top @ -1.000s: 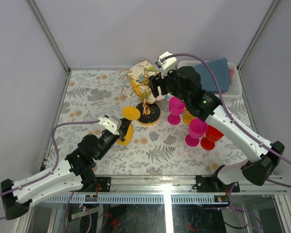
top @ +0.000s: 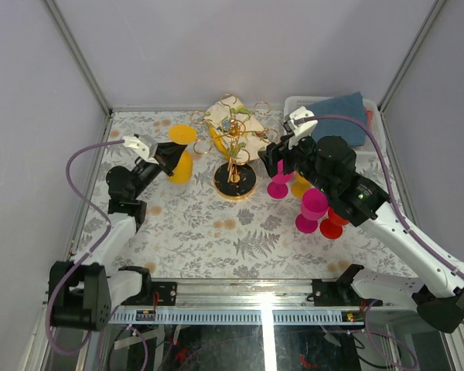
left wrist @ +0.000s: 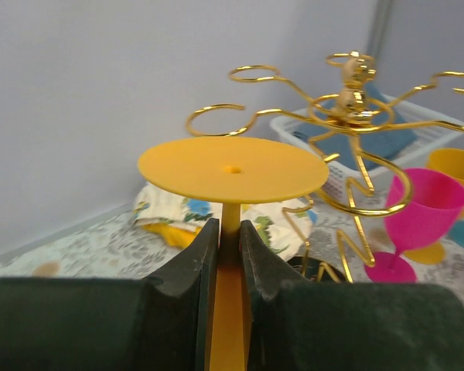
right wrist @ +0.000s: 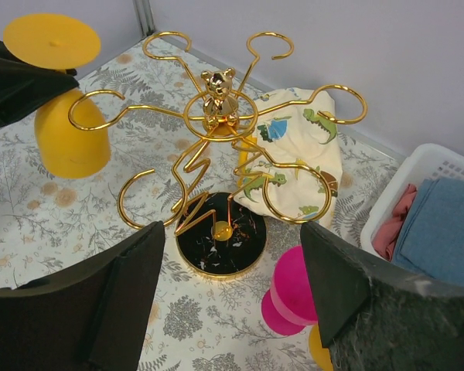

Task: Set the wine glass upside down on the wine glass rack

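An orange wine glass [top: 180,168] hangs bowl-down, base up, its stem gripped by my left gripper left of the gold rack [right wrist: 219,116]. In the right wrist view its base [right wrist: 51,40] is level with the rack's outer loops, beside them. The rack stands on a round black base [top: 234,179]. My right gripper is right of the rack in the top view, fingers apart, with nothing seen held; a pink glass lies in view beyond them.
Pink glasses [top: 314,202], a red glass [top: 332,229] and a yellow glass stand at the right. A white bin [right wrist: 417,166] with cloths is at the back right. A patterned bag [right wrist: 294,147] lies behind the rack. The front middle is clear.
My left gripper has moved back and leftward with the orange glass, to the rack's left side. The right arm has moved right, away from the rack's top.
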